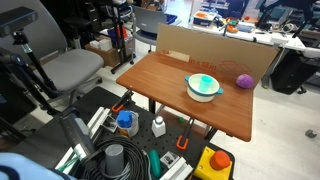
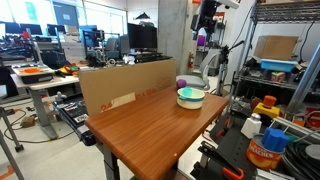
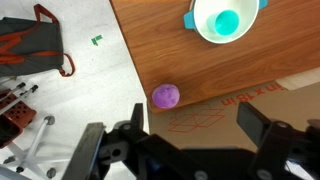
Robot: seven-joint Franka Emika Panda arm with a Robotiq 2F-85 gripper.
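Note:
A white pot [image 1: 203, 88] with teal handles stands on the brown table, near its middle, and a teal item [image 3: 227, 22] is inside it. To the pot's right, close to the cardboard panel, lies a round purple object [image 1: 244, 81]; the wrist view has this purple object [image 3: 166, 96] just ahead of the space between the fingers. My gripper is open and empty, high above the table's purple-object end. Neither object is touched by it.
An upright cardboard panel [image 2: 130, 90] borders the table's [image 2: 145, 127] back edge. Much of the tabletop is bare. In front, a lower dark surface carries a white bottle [image 1: 158, 126], cables and several tools. A yellow box with a red-orange top [image 1: 221, 158] stands at front right.

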